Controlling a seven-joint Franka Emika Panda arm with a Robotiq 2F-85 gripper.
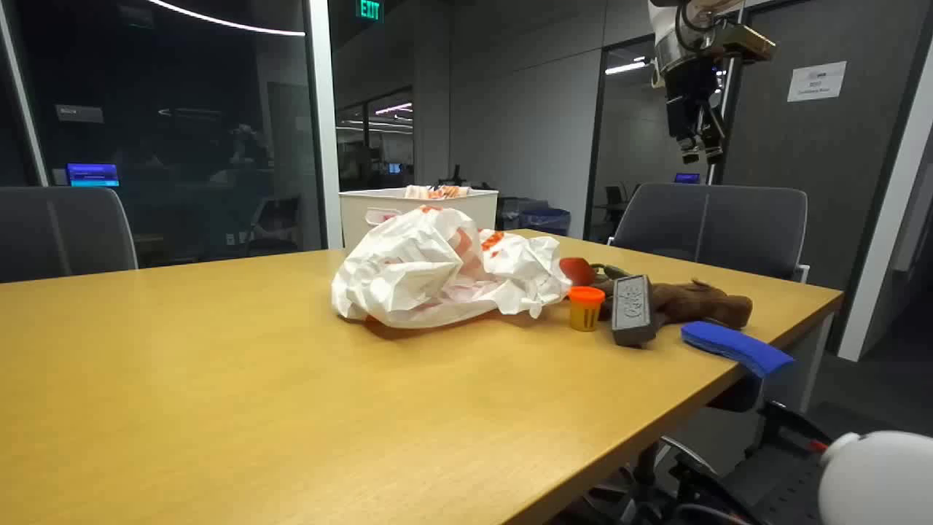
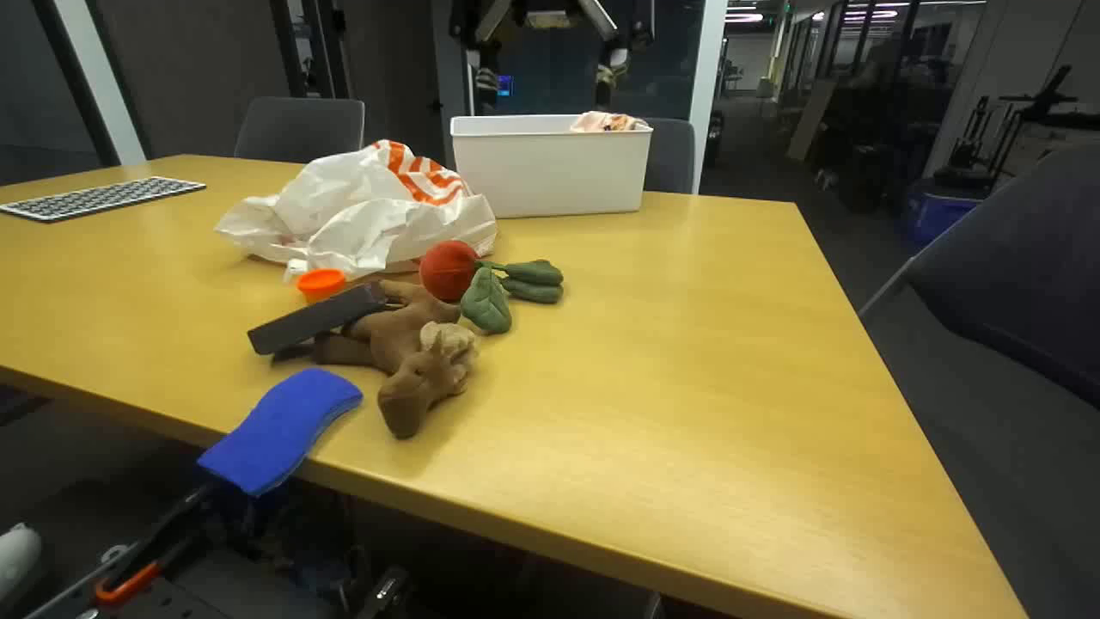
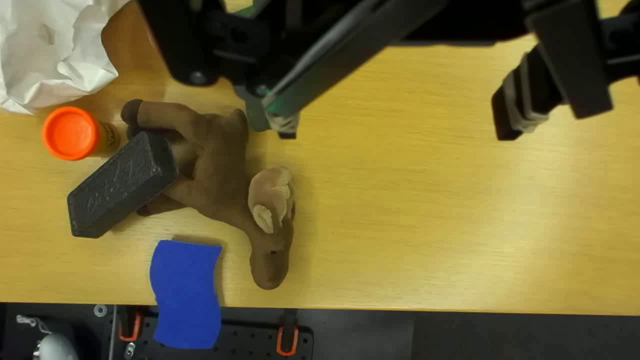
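Observation:
My gripper (image 2: 546,77) stands open, high above the table, with nothing between its widely spread fingers; the wrist view shows bare wood below the gap. A brown plush moose (image 3: 219,159) lies on its side near the table's front edge. Resting against its legs is a dark grey eraser block (image 3: 123,183). Beside that stands a small yellow tub with an orange lid (image 3: 71,133). The blue wavy sponge (image 2: 284,428) overhangs the table edge. A red plush radish-like toy with green leaves (image 2: 449,270) lies behind the moose, mostly hidden in the wrist view by my gripper.
A crumpled white plastic bag (image 1: 420,271) lies behind the toys. Near the far edge stands a white bin (image 2: 552,170) with something pale and orange poking out. A keyboard (image 2: 98,199) rests at the far left. The table's right side (image 2: 701,392) is clear.

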